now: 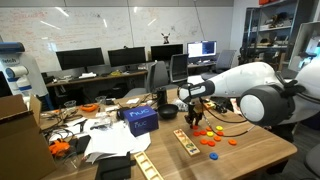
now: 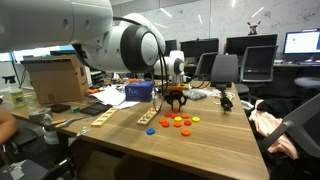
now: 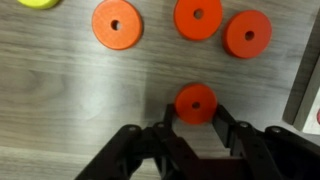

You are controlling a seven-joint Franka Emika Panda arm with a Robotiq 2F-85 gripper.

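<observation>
In the wrist view an orange disc point(image 3: 196, 103) with a small centre hole lies on the wooden table, with a dark shadow around it. My gripper comes in from the bottom edge, one dark fingertip on each side of this disc. The fingers stand part open, and whether the fingertips touch the disc's rim cannot be made out. Exterior view 1 shows the gripper point(image 1: 195, 122) low over the table, too small and dark there for its fingers to be read.
More orange discs point(image 3: 117, 24) and a yellow disc point(image 3: 39, 14) lie farther up. A pale block point(image 3: 308, 100) stands at the right edge. Elsewhere are a wooden holder point(image 1: 187, 143), a blue box point(image 1: 141, 121) and a blue disc point(image 1: 213, 156). The table's front right is bare.
</observation>
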